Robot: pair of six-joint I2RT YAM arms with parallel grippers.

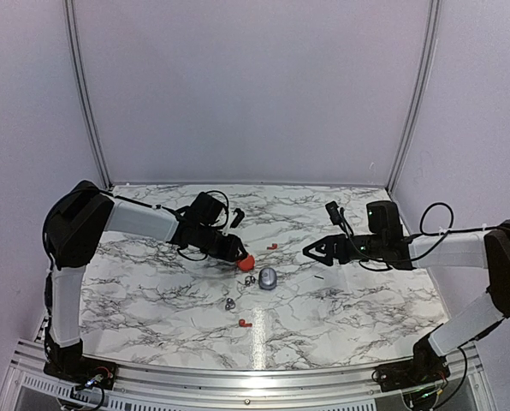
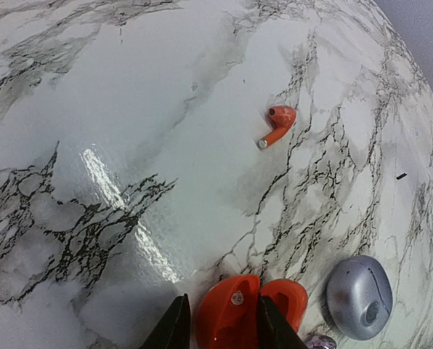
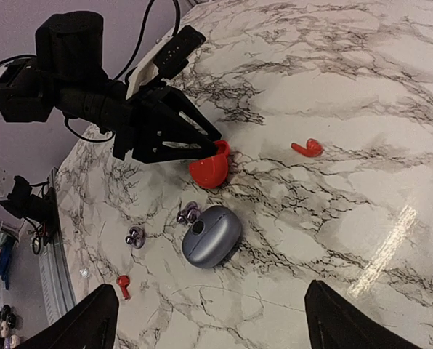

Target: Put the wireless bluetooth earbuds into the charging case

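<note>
The red charging case (image 1: 246, 264) stands with its lid raised, its inside showing in the left wrist view. At the case is my left gripper; its fingers are apart, with part of the red case (image 2: 227, 316) showing between them. Whether they touch it is unclear. One red earbud (image 2: 277, 126) lies behind the case, and another red earbud (image 1: 245, 324) lies near the table's front. To the right, my right gripper hovers over the table, open and empty, its fingers (image 3: 340, 320) wide apart.
A closed grey-purple case (image 1: 268, 278) sits just right of the red case. Two silvery earbuds (image 1: 250, 280) (image 1: 230, 304) lie on the marble table (image 1: 169, 317), close to these cases. The right half of the table is mostly clear.
</note>
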